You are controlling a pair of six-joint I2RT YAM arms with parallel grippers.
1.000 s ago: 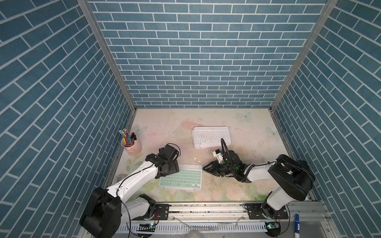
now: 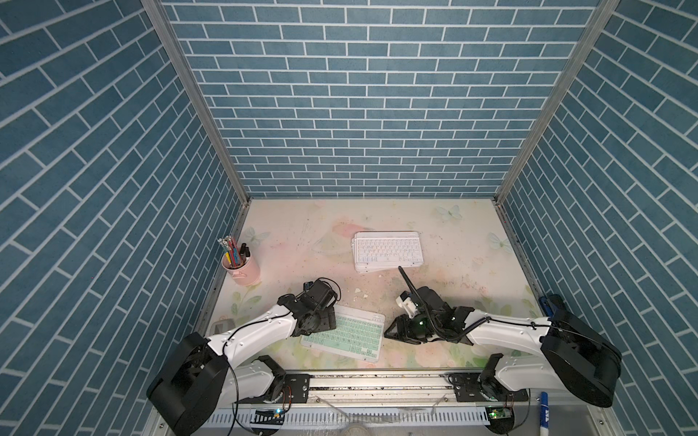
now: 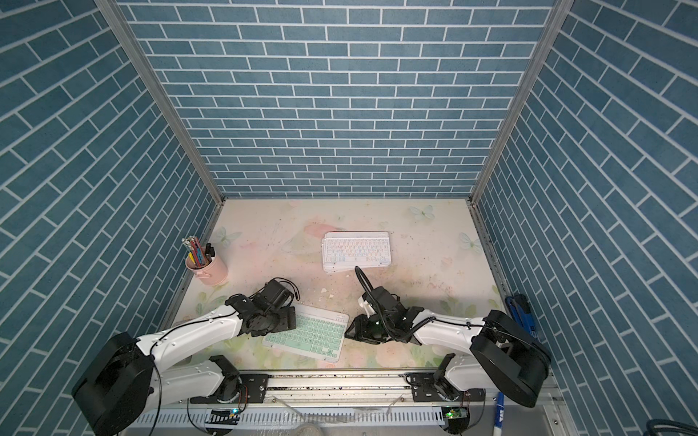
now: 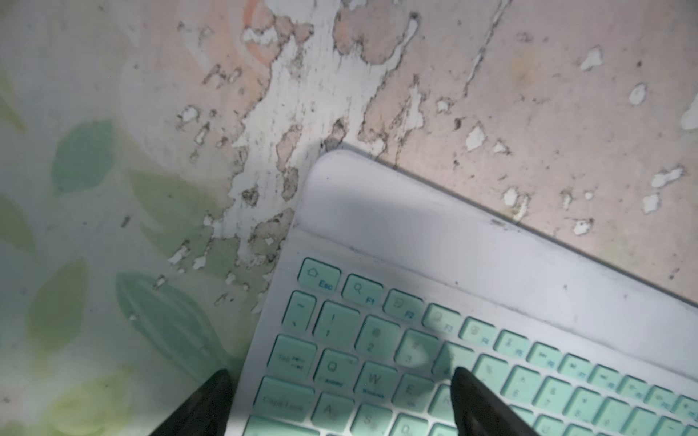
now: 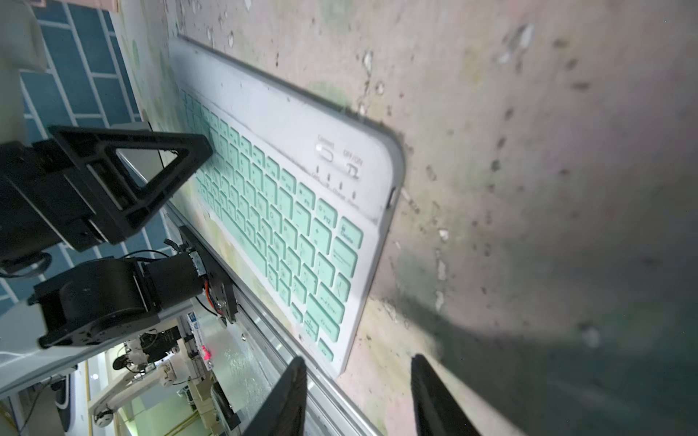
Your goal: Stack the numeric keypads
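A white keyboard with mint-green keys (image 2: 352, 334) lies slanted near the table's front edge. Over its left part hovers my left gripper, one dark finger just off its left edge and the other above the keys, with nothing gripped. Just off the keyboard's right side is my right gripper, fingers parted over bare table in the right wrist view. At the back centre a stack of white keyboards (image 2: 389, 250) lies flat, the top one with white and pinkish keys; how many lie beneath cannot be made out.
A pink cup (image 2: 242, 270) of pencils and pens stands at the left edge. The table between the green keyboard and the stack is clear, as is the right rear. A metal rail (image 2: 378, 374) runs along the front.
The green keyboard has turned clockwise and shifted a little toward the front right. Both grippers have moved slightly toward the front and to the right.
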